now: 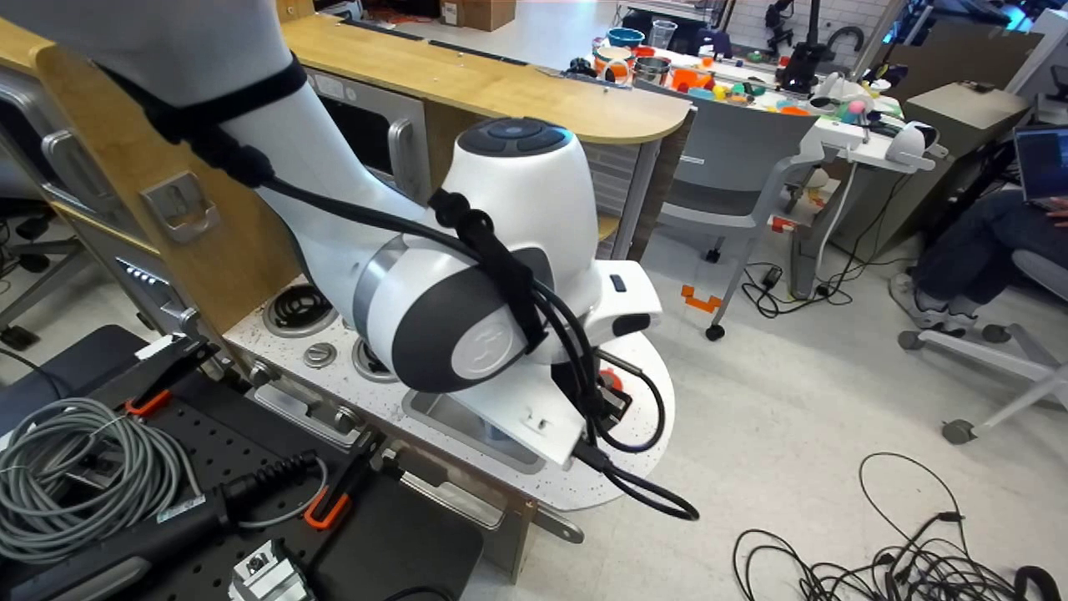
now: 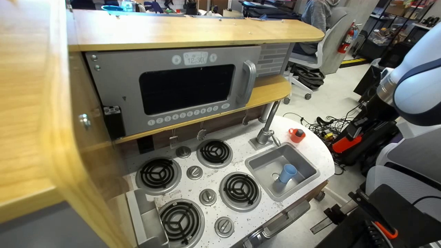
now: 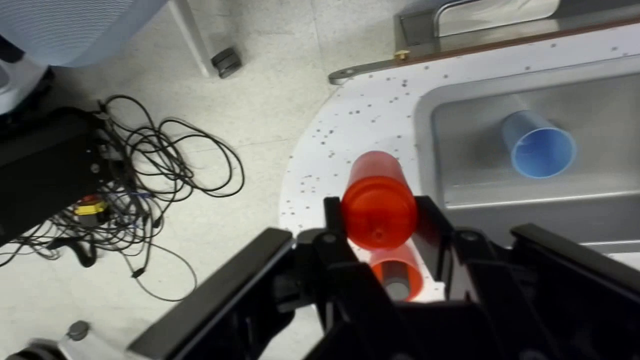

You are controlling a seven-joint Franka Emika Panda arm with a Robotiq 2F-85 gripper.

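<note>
In the wrist view, my gripper is shut on a red cup (image 3: pixel 379 207), one dark finger on either side. The held cup is above the counter's rounded white end. Partly below it stands another red cup (image 3: pixel 396 267) with a dark object inside; this counter cup (image 2: pixel 296 135) is right of the faucet in the second exterior view. A blue cup (image 3: pixel 540 147) lies tilted in the grey sink (image 2: pixel 253 168). In the first exterior view, the arm hides the fingers and the held cup.
The metal faucet (image 2: pixel 264 133) rises behind the sink, and a wooden shelf (image 2: pixel 270 89) overhangs the counter's back. Burners (image 2: pixel 239 190) and knobs lie left of the sink. Beyond the counter's rounded edge are open floor and loose cables (image 1: pixel 886 561).
</note>
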